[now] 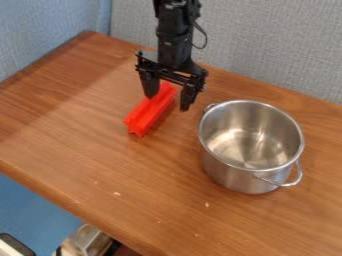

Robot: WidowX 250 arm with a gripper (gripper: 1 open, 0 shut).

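Observation:
My black gripper (168,88) stands open above and around the upper end of a red bar-shaped object (147,117), which lies at a slant on the wooden table (94,150). Whether the fingers touch the bar cannot be told. A steel pot (250,170) with side handles stands to the right of the bar.
The table's left edge drops to a blue area at the lower left, where a metal fixture (83,243) shows. A grey padded wall (281,45) runs behind the table. The table is clear left of the bar and in the foreground.

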